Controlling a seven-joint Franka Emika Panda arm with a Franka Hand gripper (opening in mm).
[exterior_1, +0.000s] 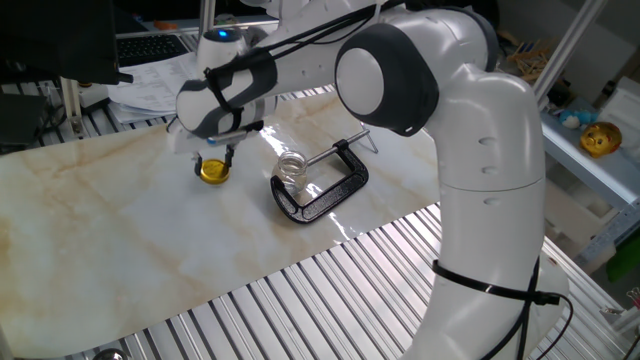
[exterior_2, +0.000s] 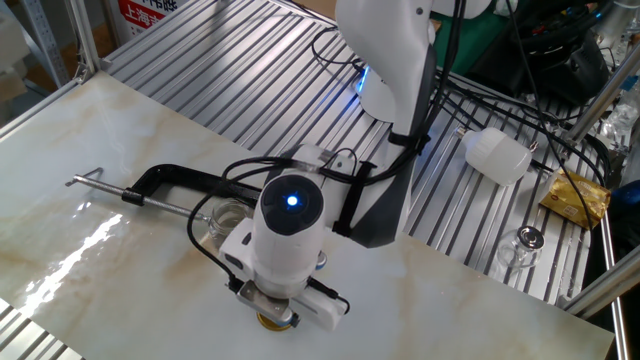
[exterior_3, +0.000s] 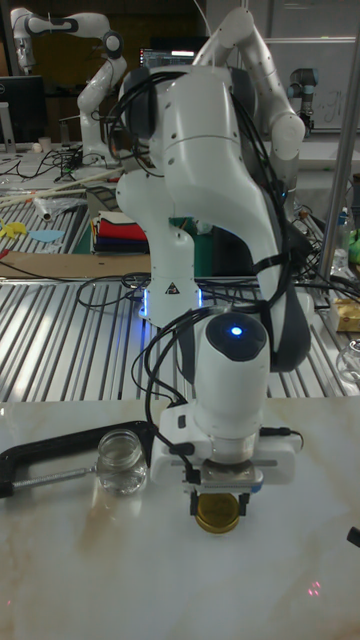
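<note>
A round gold lid (exterior_1: 215, 173) is pinched between the two dark fingers of my gripper (exterior_1: 213, 168), which is shut on it. In exterior view 3 the lid (exterior_3: 218, 515) sits between the fingertips, just above the tabletop as far as I can judge. Only its edge (exterior_2: 272, 324) shows below the hand in exterior view 2. An open clear glass jar (exterior_1: 291, 172) stands upright near the hand, against a black C-clamp (exterior_1: 352, 188). The clamp's screw (exterior_3: 53, 477) reaches to the jar's side.
Bare marbled tabletop (exterior_1: 110, 230) spreads around the hand. Slatted metal decking (exterior_1: 300, 300) runs along the robot's side. A white bottle-like object (exterior_2: 497, 156), a small glass jar (exterior_2: 521, 246) and a gold packet (exterior_2: 575, 197) stand on the decking.
</note>
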